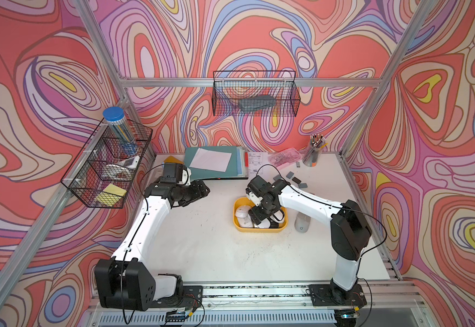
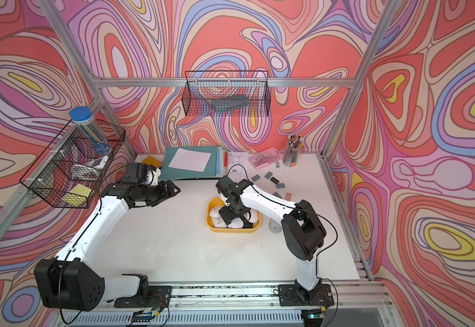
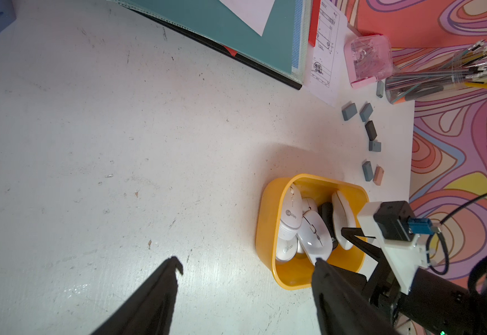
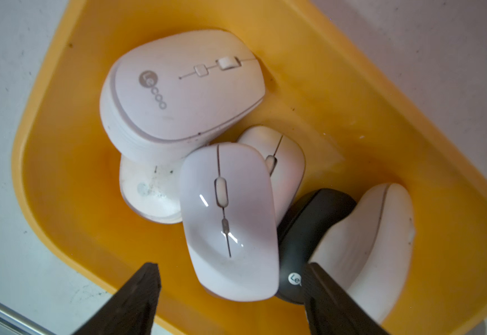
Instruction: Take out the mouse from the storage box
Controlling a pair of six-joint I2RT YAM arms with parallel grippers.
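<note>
A yellow storage box [image 4: 64, 234] holds several white mice and one black one. A glossy white mouse [image 4: 226, 223] lies in its middle, with a Lecoo mouse [image 4: 187, 95] beside it, a black mouse [image 4: 304, 234] and another white mouse [image 4: 383, 245] on the other side. My right gripper is open just above the box, its fingers either side of the middle mouse's end, holding nothing. My left gripper hangs open over the table left of the box, with nothing between its fingers.
Behind stand a green folder [image 1: 210, 169], pink case [image 1: 284, 158], pen cup [image 1: 312, 158] and scattered small blocks. A grey object [image 1: 302, 223] is right of the box. Wire baskets hang at left and back. The table's left middle and front are clear.
</note>
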